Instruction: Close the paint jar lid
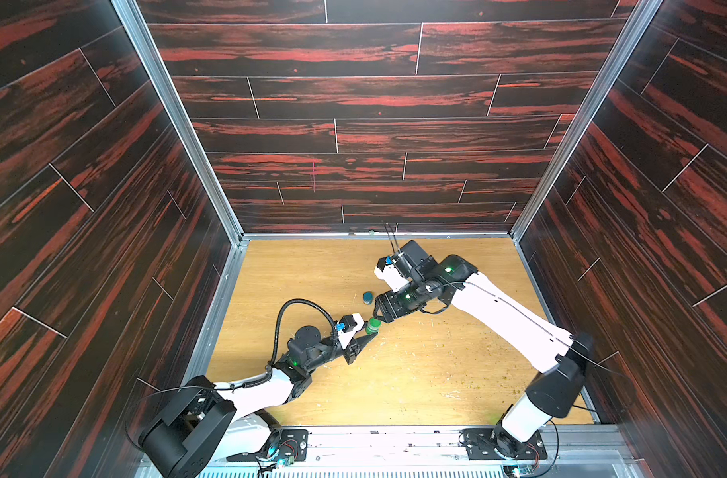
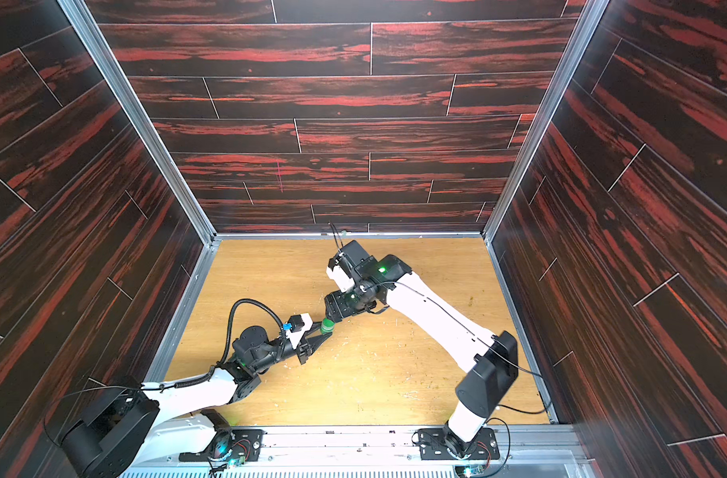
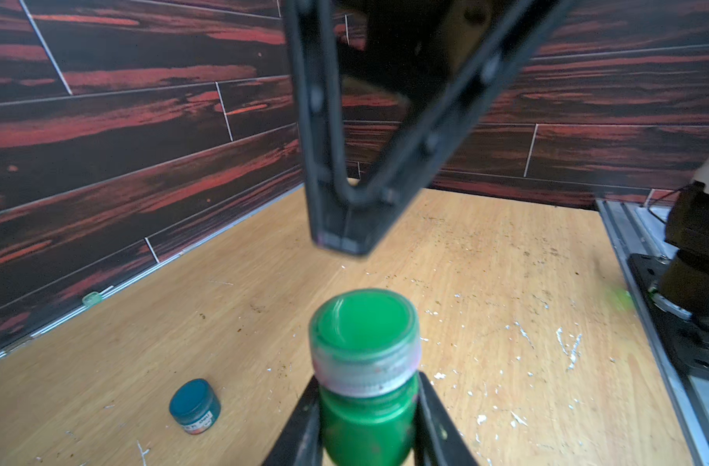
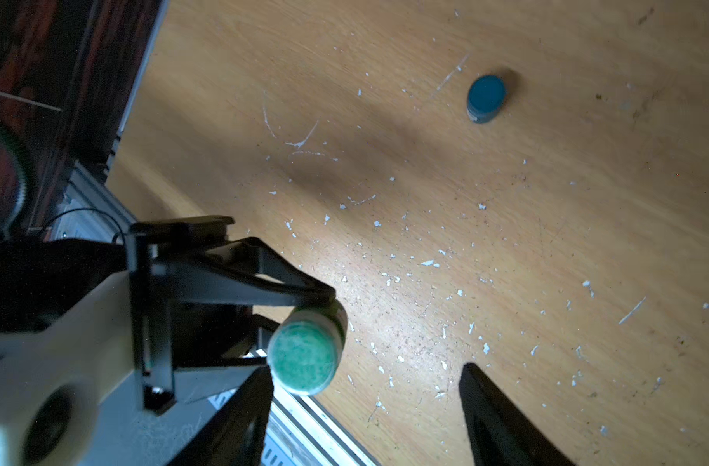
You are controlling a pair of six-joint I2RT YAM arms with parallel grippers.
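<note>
A small green paint jar [image 3: 368, 388] with a pale band below its green top is pinched upright, off the table, in my left gripper [image 1: 370, 328]. One of the left fingers [image 4: 292, 291] presses against the jar's side in the right wrist view. Whether the green top is a lid or bare paint, I cannot tell. Above and beside the jar hangs my right gripper, open and pointing down, with nothing between its fingers. In the right wrist view the jar lies left of that gap, close to the left-hand finger. No separate loose lid shows.
A teal-topped jar [image 3: 194, 405] stands alone on the wooden table [image 1: 459, 358], farther back than the green jar. Light flecks and scratches mark the tabletop. Free room lies at the right and in front.
</note>
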